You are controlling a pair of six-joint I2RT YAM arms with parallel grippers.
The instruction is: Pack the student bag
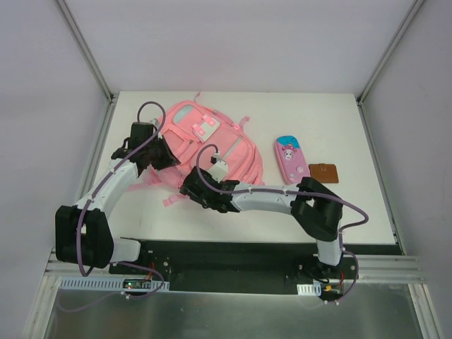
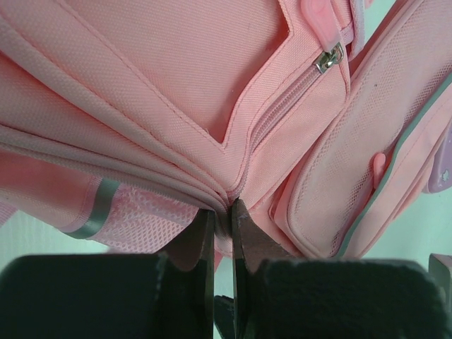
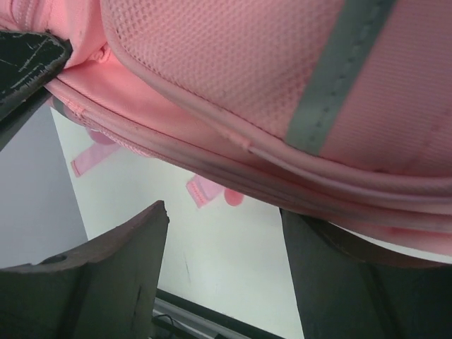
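The pink backpack lies on the white table, filling much of both wrist views. My left gripper is shut on a piped fabric edge of the backpack, just below a zipper. My right gripper has its fingers apart at the bag's near side, just under a long piped edge, with no clear sign of anything gripped. In the top view, the right arm covers part of the bag's lower side.
A pink and blue pencil case and a brown rectangular item lie right of the bag. The back right of the table is clear. Straps lie on the table.
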